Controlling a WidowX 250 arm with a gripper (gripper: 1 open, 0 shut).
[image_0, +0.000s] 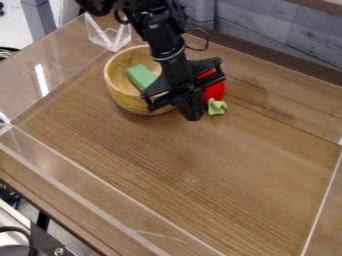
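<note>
The black gripper (186, 92) is over the middle of the table's back half, in front of a red object (210, 78) that is partly hidden behind it. A small green item (217, 107) lies just right of the fingers. A wooden bowl (122, 90) to the left holds a green block (142, 76), partly hidden by the arm. Whether anything is between the fingers cannot be told.
A clear plastic item (110, 32) lies at the back left. The wooden table (171, 190) is bare in front and at right, with a grey wall (281, 25) behind.
</note>
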